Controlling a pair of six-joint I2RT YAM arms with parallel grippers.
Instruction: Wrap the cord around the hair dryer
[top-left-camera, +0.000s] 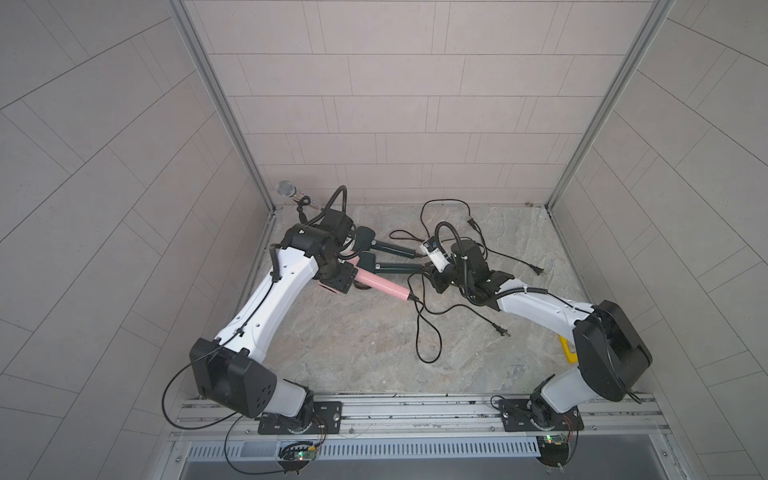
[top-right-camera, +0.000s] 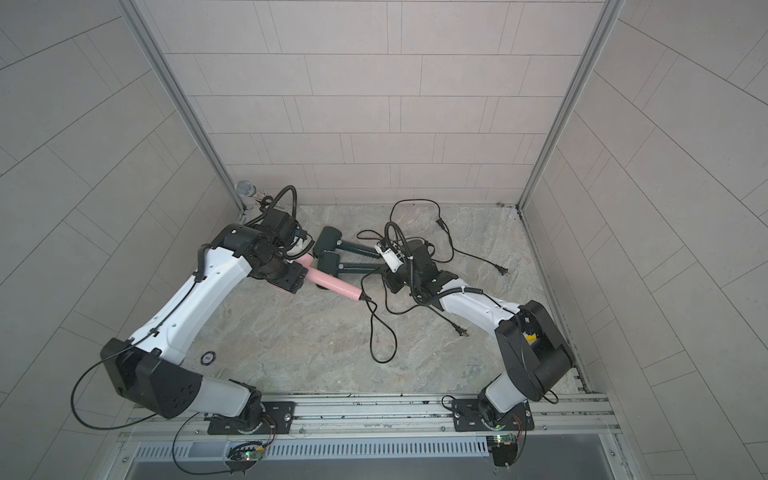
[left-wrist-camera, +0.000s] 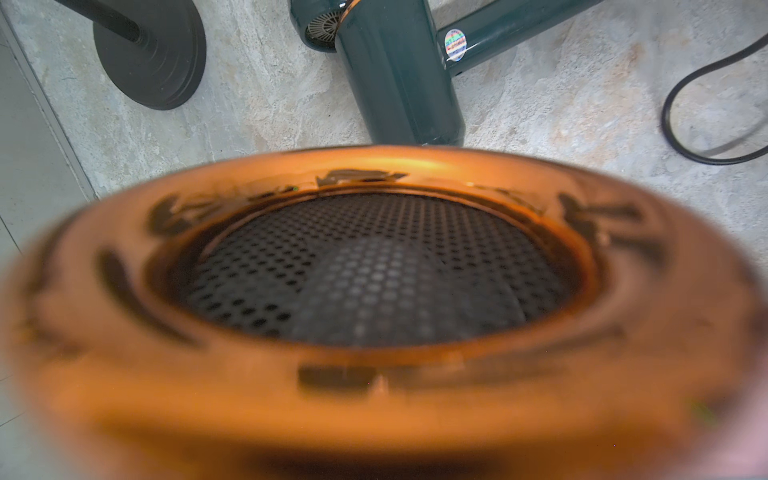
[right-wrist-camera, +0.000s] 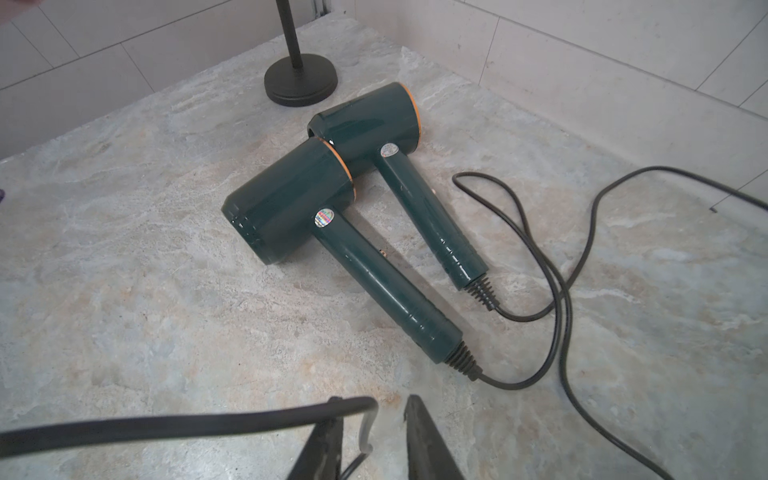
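My left gripper (top-left-camera: 340, 276) holds a pink hair dryer (top-left-camera: 384, 284) by its body, the handle slanting down to the right; its copper rim (left-wrist-camera: 376, 408) fills the left wrist view, hiding the fingers. The pink dryer's black cord (top-left-camera: 428, 360) loops below the handle. My right gripper is partly open in the right wrist view, with a cord (right-wrist-camera: 200, 424) crossing at and between its fingertips. Two dark green hair dryers (right-wrist-camera: 280, 200) lie on the floor behind, their cords trailing right.
A black stand (right-wrist-camera: 301, 80) is at the back left. Tiled walls enclose the stone-look surface (top-left-camera: 480, 364), whose front part is largely clear. A yellow object (top-left-camera: 568, 348) lies at the right edge, behind the right arm.
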